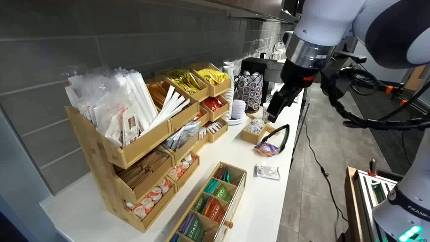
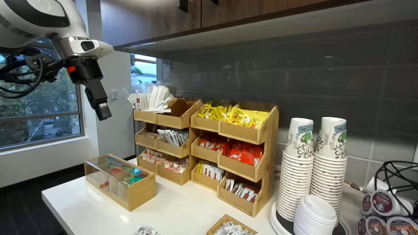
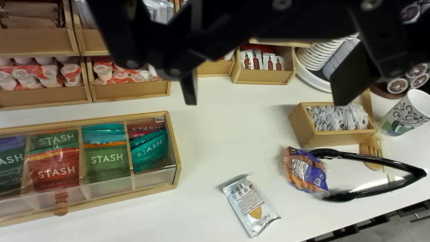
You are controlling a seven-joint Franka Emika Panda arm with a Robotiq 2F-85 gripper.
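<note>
My gripper is open above the white counter, its two dark fingers wide apart in the wrist view with nothing between them. In the second exterior view the gripper (image 2: 102,113) hangs well above the tea box, at the left. Below it on the counter lie a silver snack packet (image 3: 250,205) and, further right, a clear bag of small carrots (image 3: 305,171) with a purple label. Black tongs (image 3: 383,161) rest open beside the carrots, one tip against the bag. A clear-lidded wooden tea box (image 3: 174,151) holds Stash packets in its compartments.
A tiered wooden rack (image 2: 270,156) with condiments lines the wall. Stacked paper cups (image 2: 296,168) and lids (image 2: 315,215) stand beside it. A small wooden box (image 3: 320,139) of white packets and a paper cup (image 3: 407,113) sit right of clear counter (image 3: 225,133).
</note>
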